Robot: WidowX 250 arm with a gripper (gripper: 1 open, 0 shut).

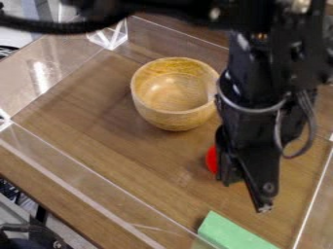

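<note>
My black gripper (247,180) hangs low over the right middle of the wooden table, in front of a red round object (212,160), of which only the left edge shows; it looks like a toy vegetable. Whether anything is between the fingers is hidden. A wooden bowl (169,92) stands to the upper left of the gripper.
A green block (235,232) lies at the front edge right of centre. Clear plastic walls (78,195) border the table. The table's left part (85,117) is bare.
</note>
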